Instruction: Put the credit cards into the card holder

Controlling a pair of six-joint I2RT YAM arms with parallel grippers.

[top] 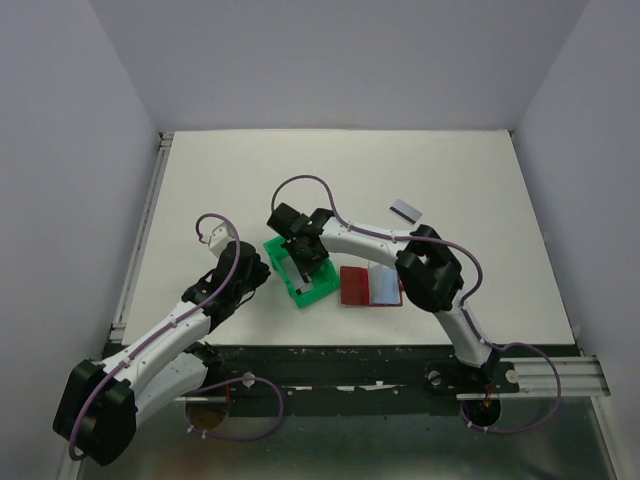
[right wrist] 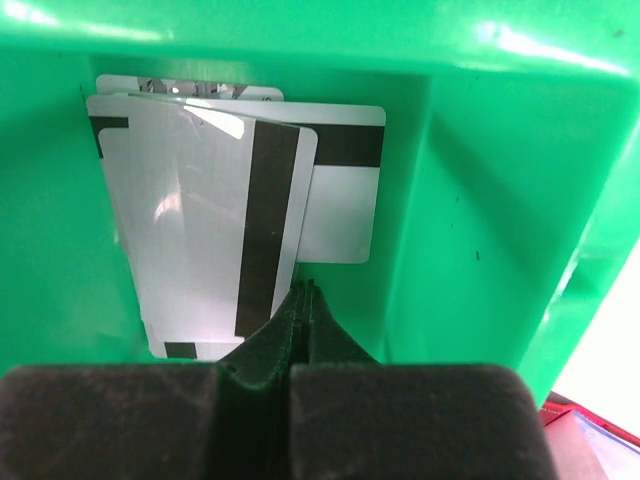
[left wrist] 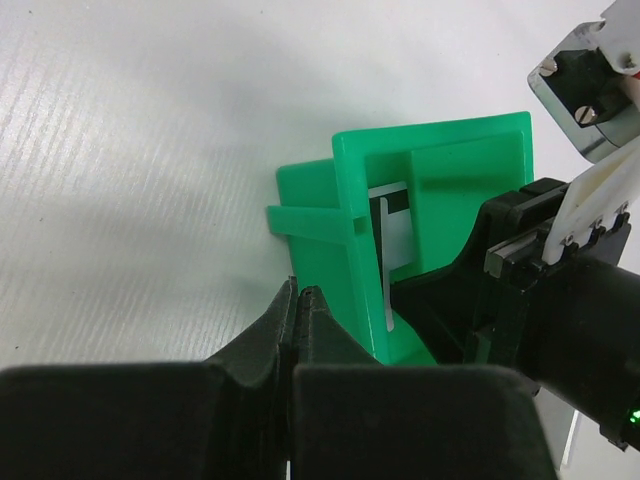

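Several grey cards with black stripes (right wrist: pixel 205 215) lie overlapping in a green box (top: pixel 317 293). In the right wrist view, the closed fingertips of my right gripper are at the lower right edge of the top striped card, with nothing visible between them. From above, that gripper reaches down into the box and hides part of the cards. My left gripper is shut and empty just outside the box's left wall. To the right of the box lies the open card holder (top: pixel 355 286), red on one side with a pale blue pocket.
A single grey card-like piece (top: pixel 406 211) lies apart on the white table (top: pixel 450 170), behind the right arm. The box's raised green walls surround the right fingertips. Much of the back of the table is clear.
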